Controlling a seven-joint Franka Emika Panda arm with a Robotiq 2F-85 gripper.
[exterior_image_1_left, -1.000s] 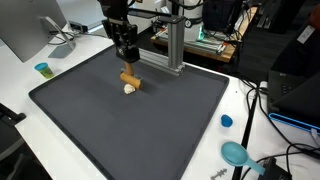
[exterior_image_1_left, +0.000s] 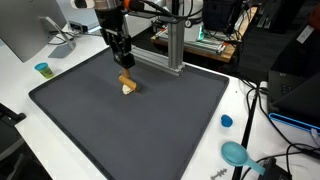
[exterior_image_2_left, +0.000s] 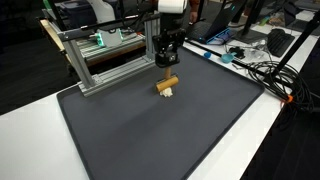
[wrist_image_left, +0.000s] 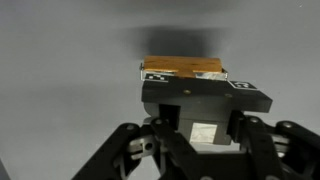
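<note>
In exterior view 2, my gripper (exterior_image_2_left: 169, 66) points down at a tan wooden piece (exterior_image_2_left: 167, 84) near the back of the dark board. Part of the wood rises toward the fingers and part lies across, so I cannot tell whether it is one piece or two. Seen from exterior view 1, the gripper (exterior_image_1_left: 123, 70) meets the top of the wood (exterior_image_1_left: 127, 82). A small whitish thing (exterior_image_1_left: 127, 90) is at its foot, its kind unclear. The wrist view has the wooden top (wrist_image_left: 183, 65) right at the fingertips, the fingers shut on it; the lower part is hidden.
The dark board (exterior_image_1_left: 120, 130) is bare in front and to both sides. A metal rail (exterior_image_1_left: 155, 66) runs behind the gripper. Off the board are a green cup (exterior_image_1_left: 43, 70), a blue item (exterior_image_1_left: 226, 121) and a teal scoop (exterior_image_1_left: 237, 155).
My gripper has shifted slightly left in exterior view 1. The wood now looks a little more tilted, while the whitish thing stays about where it was.
</note>
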